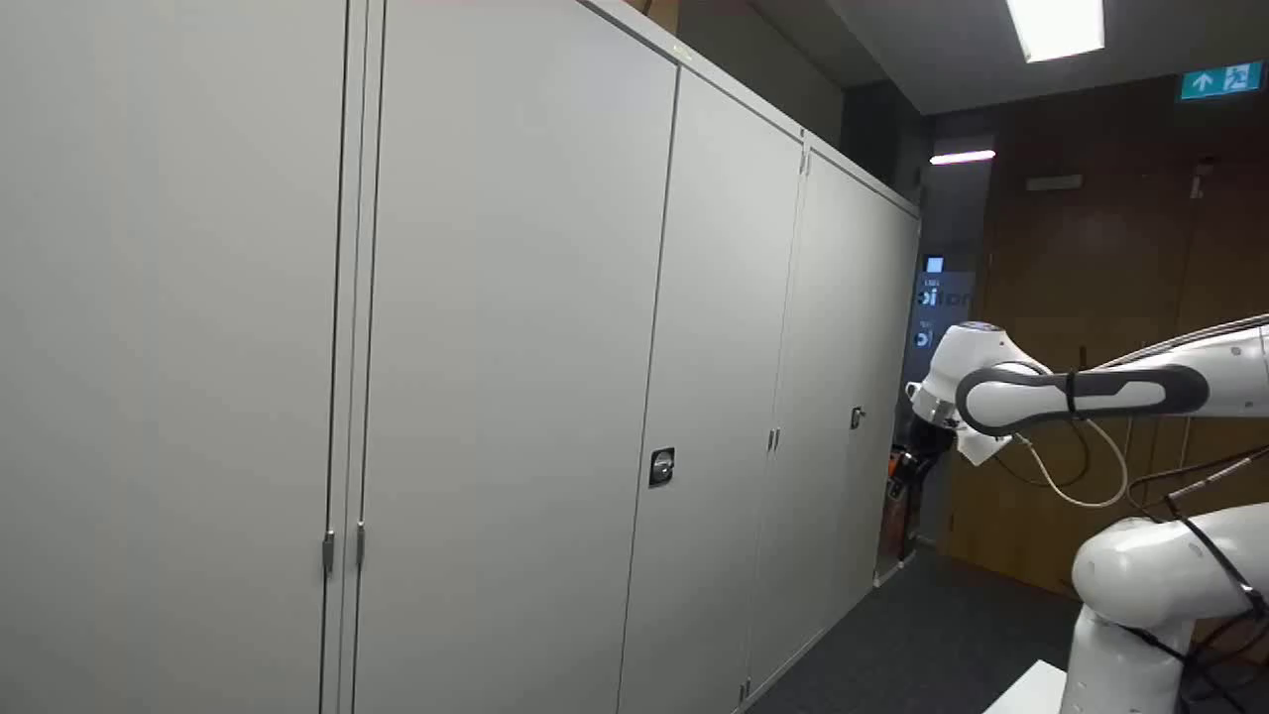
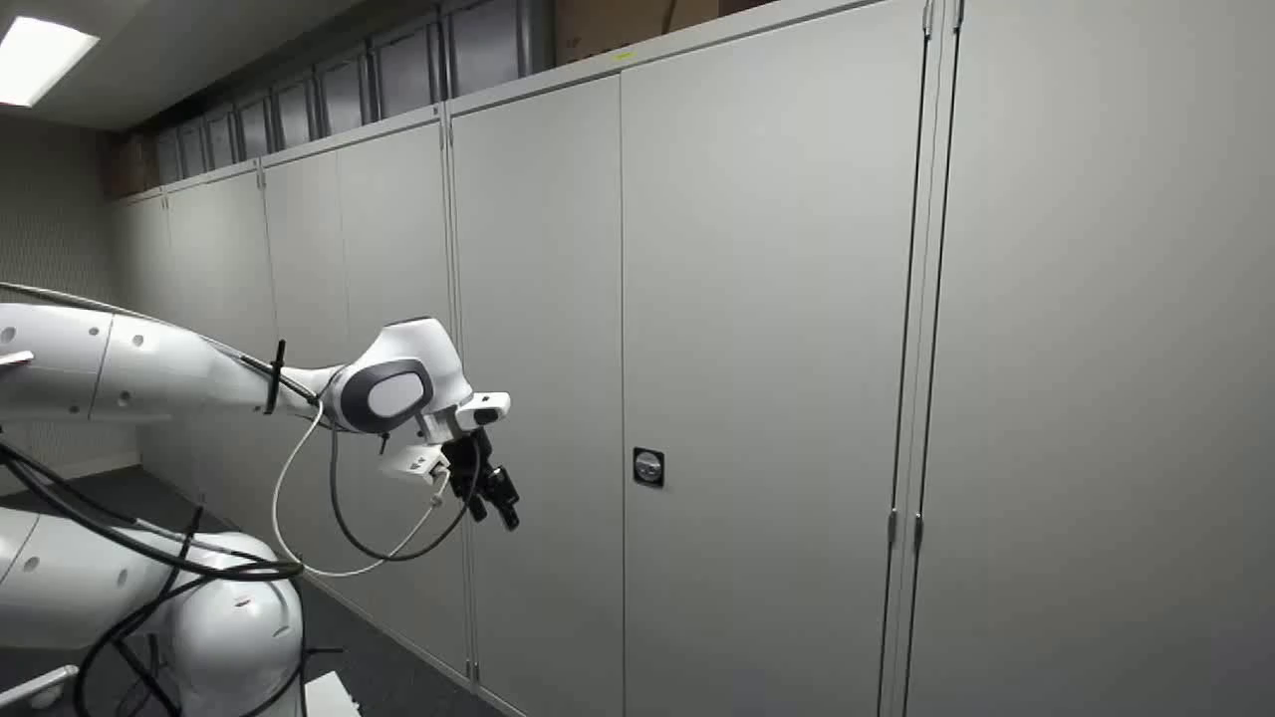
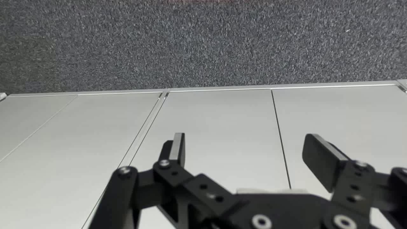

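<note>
My black gripper stands open in the wrist view, its two fingers wide apart and only empty air between them. In the second exterior view the gripper (image 2: 496,508) hangs at the end of the white arm, tilted downward, to the left of a dark round door latch (image 2: 647,467). Tall pale grey cabinet doors (image 2: 765,299) stand behind it, all closed. The same latch (image 1: 661,466) appears mid-height in the first exterior view, well away from the arm. Whether the gripper touches any door cannot be told, though no contact shows.
Dark grey carpet (image 3: 202,45) runs along the cabinet base, clear in the wrist view. A smaller handle (image 1: 857,417) sits on a farther door. Loose cables (image 2: 347,562) loop below the arm. Boxes (image 2: 634,26) rest on top of the cabinets.
</note>
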